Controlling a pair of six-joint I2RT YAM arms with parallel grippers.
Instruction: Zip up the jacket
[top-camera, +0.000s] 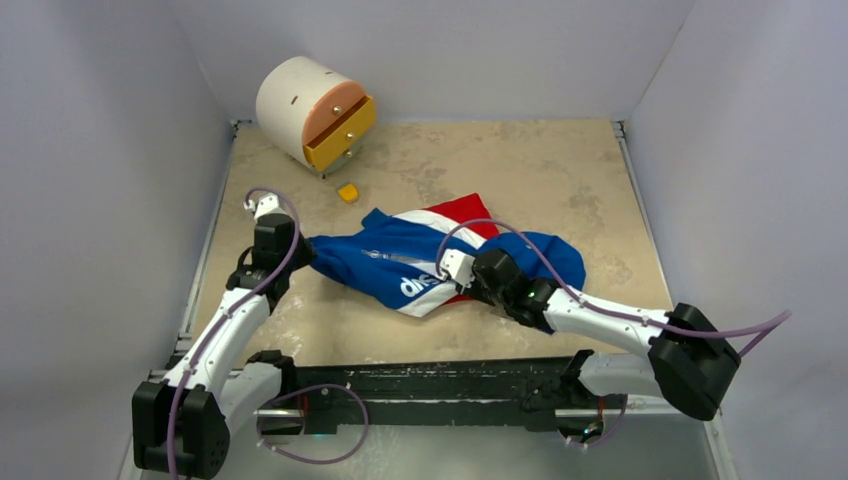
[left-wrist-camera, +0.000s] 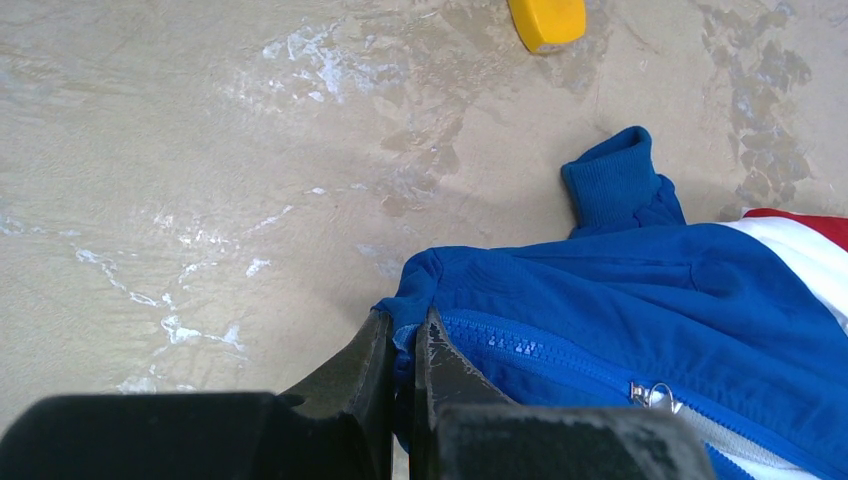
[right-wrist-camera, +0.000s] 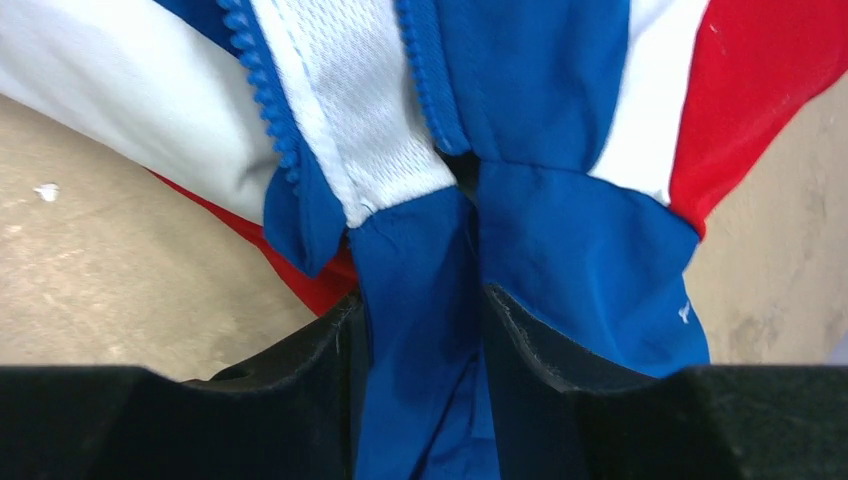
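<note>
A blue, white and red jacket (top-camera: 400, 245) lies stretched across the table. My left gripper is shut on a bunched blue edge at the jacket's left end, beside the start of the zipper. Close to that end, the metal zipper slider (left-wrist-camera: 655, 396) shows on the track; to its right the two sides spread apart with white lining between. In the right wrist view my right gripper stands open over the blue fabric near the far ends of the zipper teeth (right-wrist-camera: 262, 85). Whether its fingers touch the cloth I cannot tell.
A yellow block (top-camera: 348, 193) rests behind the jacket's left part. At the back left stands a white round cabinet (top-camera: 300, 95) with its yellow drawer (top-camera: 340, 135) partly out. The back right of the table (top-camera: 560, 170) is clear.
</note>
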